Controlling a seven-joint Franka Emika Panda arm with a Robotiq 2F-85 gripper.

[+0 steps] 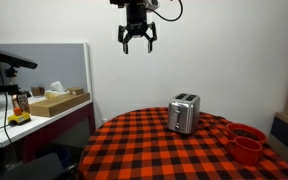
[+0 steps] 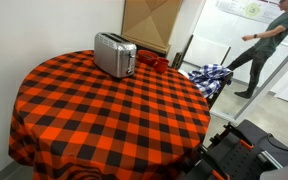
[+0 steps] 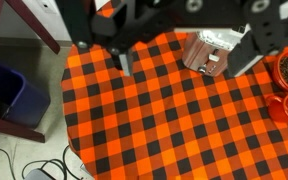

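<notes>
High above the table, in front of the white wall, hangs my gripper, its fingers spread and the space between them empty. A silver toaster stands upright near the back of the table, below and to the right of the gripper in exterior view 1. Its two slots face up. In the wrist view the toaster shows at the top, partly behind the blurred gripper. Close to the toaster are a red bowl with something dark in it and a red mug.
A red-and-black checked cloth covers the round table, whose front and left parts are bare. A side desk with boxes stands to the left. A person is at the far right, away from the table.
</notes>
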